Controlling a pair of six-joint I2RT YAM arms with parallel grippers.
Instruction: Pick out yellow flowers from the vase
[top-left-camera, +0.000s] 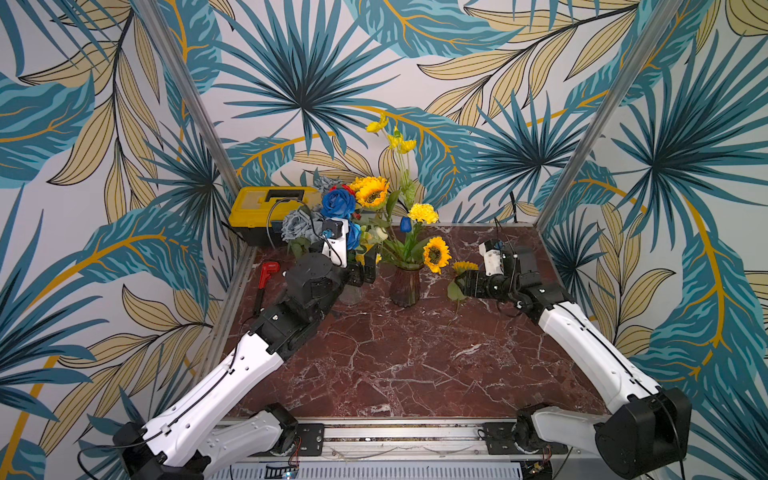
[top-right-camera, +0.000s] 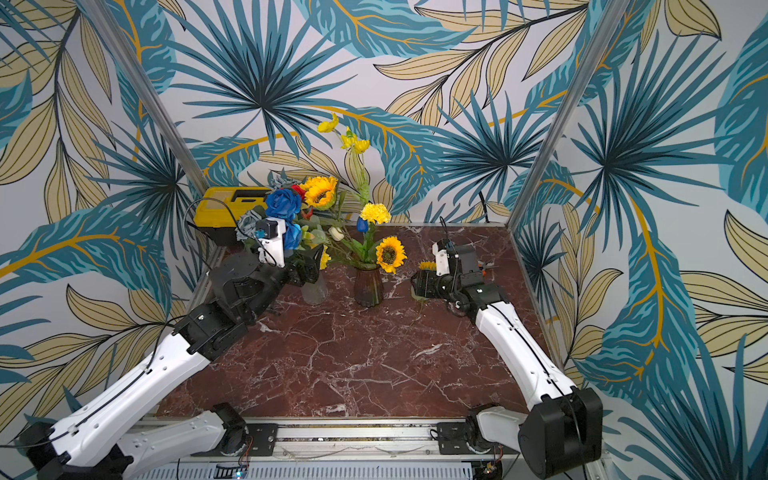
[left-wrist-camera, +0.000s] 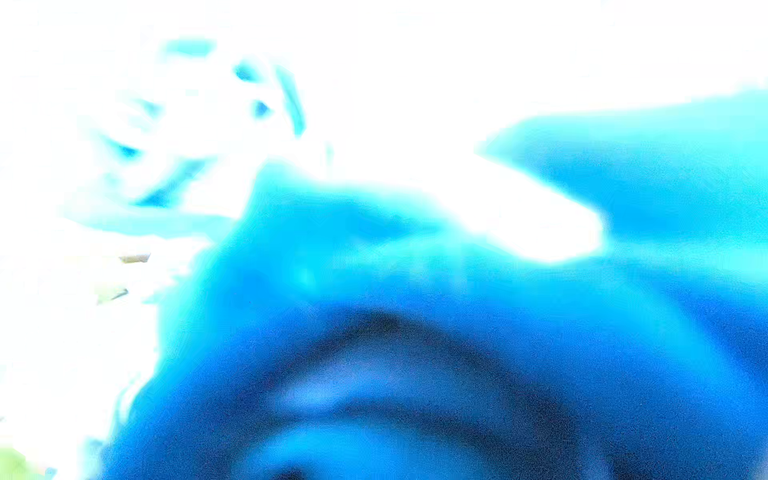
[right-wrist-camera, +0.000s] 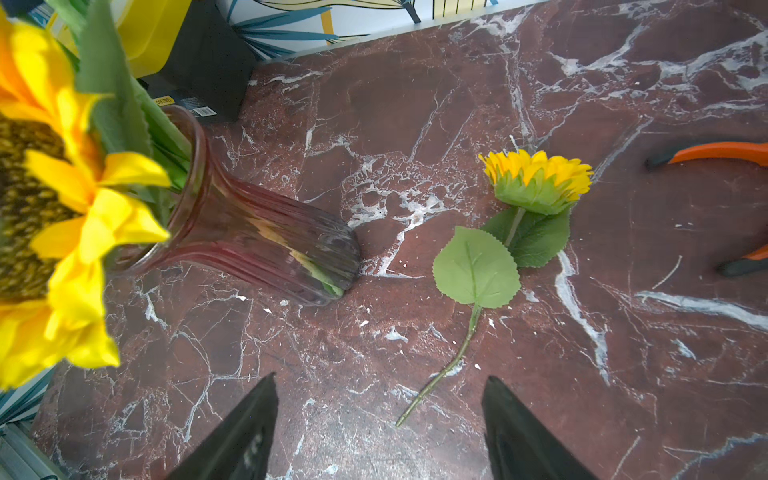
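Observation:
The reddish glass vase (top-left-camera: 405, 289) holds a front sunflower (top-left-camera: 436, 254), a yellow carnation (top-left-camera: 424, 213) and tall yellow blossoms (top-left-camera: 402, 145). A second sunflower (top-left-camera: 370, 192) leans among the blue roses (top-left-camera: 338, 203). My open left gripper (top-left-camera: 365, 268) is left of the vase; another yellow flower (top-right-camera: 324, 257) shows by its fingers, mostly hidden. In the left wrist view, an overexposed blue blur covers everything and no fingers can be made out. My right gripper stands open and empty right of the vase. Ahead of it, a cut yellow flower (right-wrist-camera: 536, 181) lies on the table.
Behind the left gripper stands a clear vase (top-right-camera: 315, 291). A yellow and black toolbox (top-left-camera: 268, 209) sits at the back left, with a red-handled tool (top-left-camera: 267, 272) in front. Orange-handled pliers (right-wrist-camera: 720, 152) lie beyond the loose flower. The front tabletop (top-left-camera: 416, 360) is clear.

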